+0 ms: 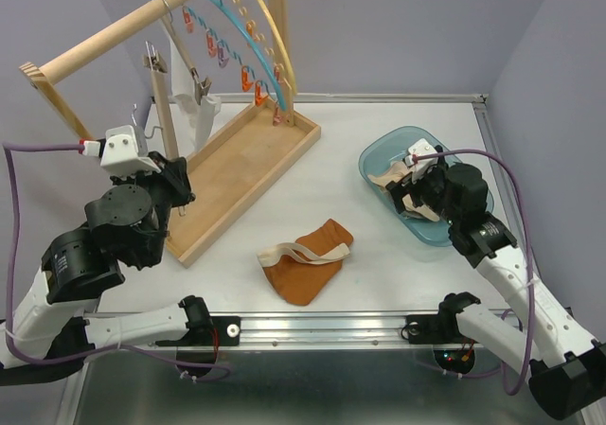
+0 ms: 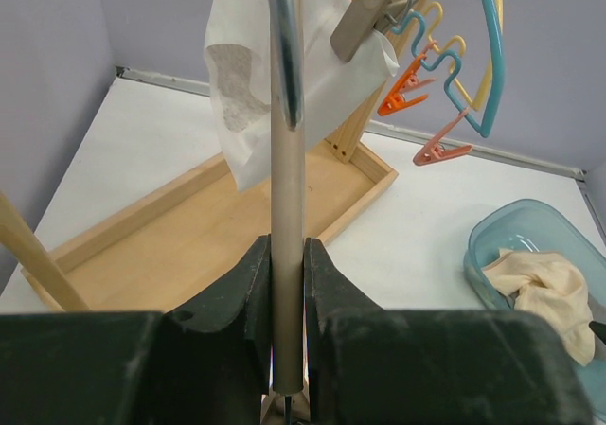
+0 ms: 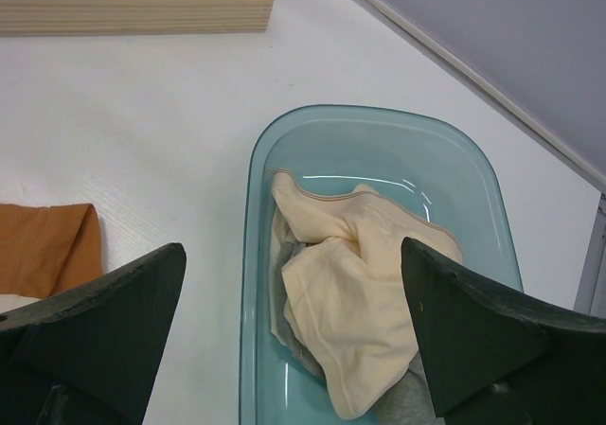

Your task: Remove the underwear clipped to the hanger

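My left gripper is shut on the end of a bare wooden clip hanger. The hanger's bar stands nearly upright, off the rod, with its wire hook pointing left. No cloth shows on its visible part. Behind it, a white cloth, apparently underwear, hangs by a metal clip from another hanger on the rack. In the right wrist view, my right gripper is open above the blue basin, where beige cloth and grey cloth lie. Nothing is between its fingers.
The wooden rack's rod crosses the upper left above its tray base. A blue hanger and coloured pegs hang at its far end. Brown cloth with a beige band lies front centre. Clear table separates tray and basin.
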